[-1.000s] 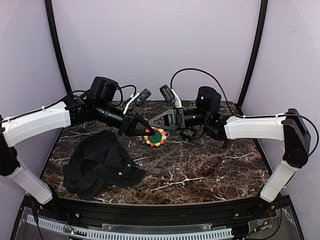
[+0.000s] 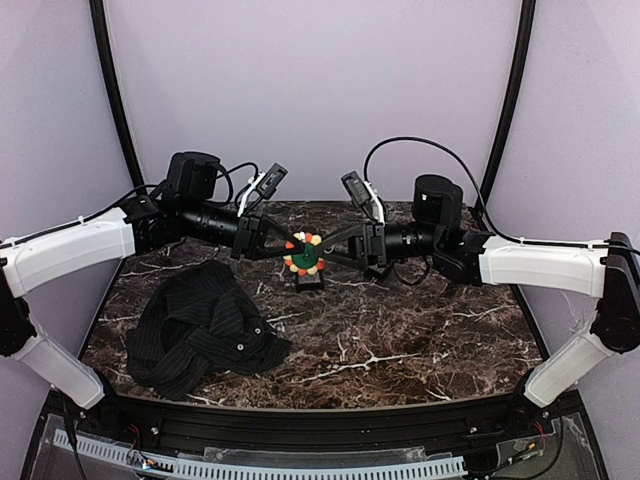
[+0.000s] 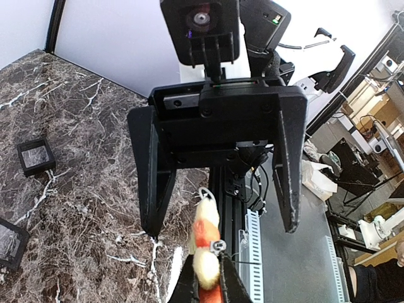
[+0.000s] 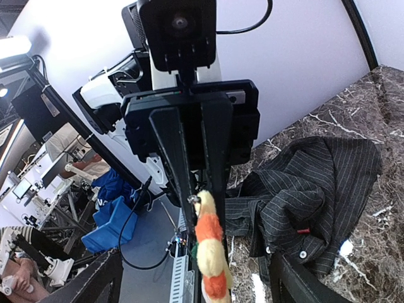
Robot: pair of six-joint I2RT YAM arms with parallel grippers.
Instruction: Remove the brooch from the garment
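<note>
A flower brooch (image 2: 304,262) with cream and orange petals round a green centre hangs in the air, my left gripper (image 2: 290,250) shut on it; it shows edge-on in the left wrist view (image 3: 206,267) and right wrist view (image 4: 213,259), where a small metal fitting is at its edge. My right gripper (image 2: 340,248) faces it from the right, fingers apart on either side of it, part open, with no visible grip. The dark striped garment (image 2: 200,330) lies crumpled on the table's left.
The marble table (image 2: 420,350) is mostly clear at the front right. Small black square frames (image 3: 35,158) lie on it, one showing just below the brooch in the top view.
The brooch and left gripper have risen slightly and shifted a little left. The right gripper has moved off to the right since about a second ago.
</note>
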